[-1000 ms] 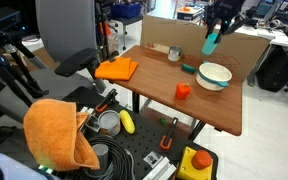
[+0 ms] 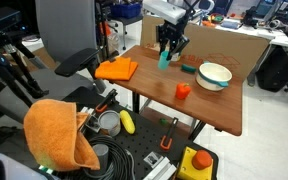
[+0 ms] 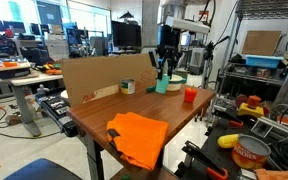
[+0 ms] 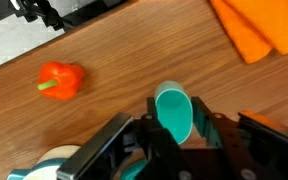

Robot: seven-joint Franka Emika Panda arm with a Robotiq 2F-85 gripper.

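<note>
A turquoise cup is held between the fingers of my gripper, which is shut on it. In exterior view 1 the cup is over the back middle of the wooden table, right of the orange cloth. Exterior view 2 shows the cup upright and low over the tabletop; whether its base touches the wood I cannot tell. From the wrist I look down on it, with bare wood around it.
A red pepper lies front right of the cup, and a white bowl stands farther right. Behind the cup are a tin and a cardboard panel. Bare wood lies between cloth and pepper.
The cup, held then as now, has moved left from above the bowl and down toward the tabletop. The bowl, pepper and cloth have stayed where they were.
</note>
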